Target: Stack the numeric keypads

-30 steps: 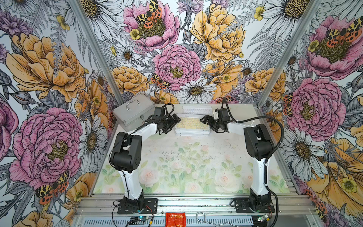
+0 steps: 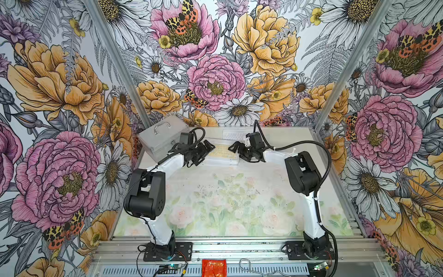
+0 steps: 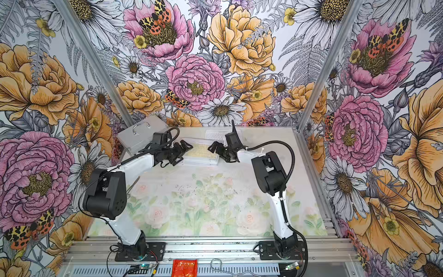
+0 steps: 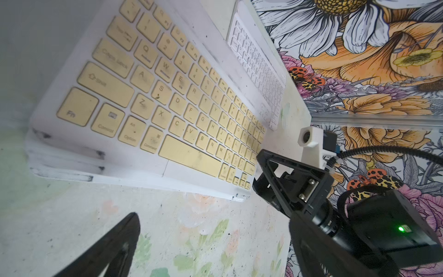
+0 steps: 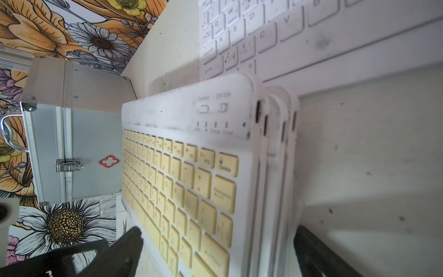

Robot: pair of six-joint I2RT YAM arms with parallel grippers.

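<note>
A stack of white keyboards lies at the back of the table. Its top keyboard (image 2: 224,151) has yellowed keys, and the lower edges (image 5: 272,194) show beneath it. Behind it a separate white keyboard (image 4: 258,64) lies flat. At the stack's left end my left gripper (image 2: 206,153) stands open, its blurred fingers (image 4: 108,251) wide apart. My right gripper (image 2: 238,151) is open at the right end; in the right wrist view, the stack's end appears between its spread fingers. Whether they touch it cannot be told.
A silver case (image 2: 161,133) with a handle and a red cross emblem stands at the back left, close to my left arm. The flowered front of the table (image 2: 226,203) is clear. An orange packet (image 2: 214,267) lies on the front rail.
The stack has shifted left along the table, and both grippers have moved left with it. The keyboard behind has stayed where it was.
</note>
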